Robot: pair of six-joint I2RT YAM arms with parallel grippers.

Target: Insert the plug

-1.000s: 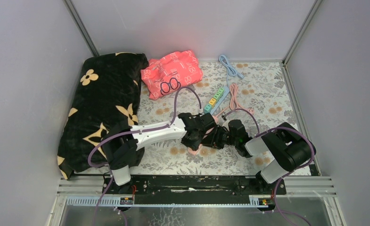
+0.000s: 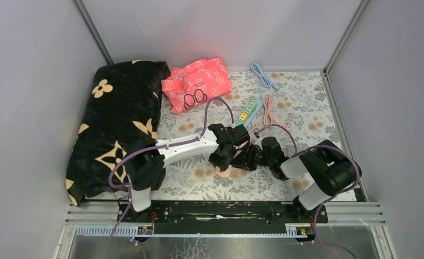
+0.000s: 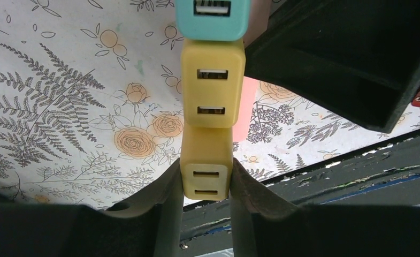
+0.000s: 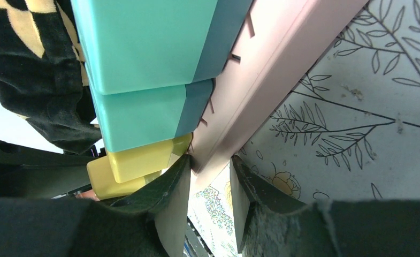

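My left gripper is shut on a yellow plug [image 3: 206,150], which sits just below another yellow block [image 3: 212,85] and a teal block [image 3: 213,21] on a pink power strip [image 3: 245,107]. In the right wrist view my right gripper is shut on the pink strip [image 4: 272,69], with teal blocks [image 4: 143,48] and yellow blocks [image 4: 140,160] along its side. Whether the held plug is seated in the strip is unclear. The top view shows both grippers close together at the middle front, the arms hiding most of the strip.
A blue strip [image 2: 253,116] with coloured blocks lies behind the grippers, beside coiled pink [image 2: 269,108] and blue cords [image 2: 257,69]. A dark cushion [image 2: 101,129] fills the left; a red pillow [image 2: 199,81] lies at the back. The right rear is fairly clear.
The left arm has shifted slightly, its wrist toward the back of the table, and some yellow now shows below it in the top view. The right arm looks still.
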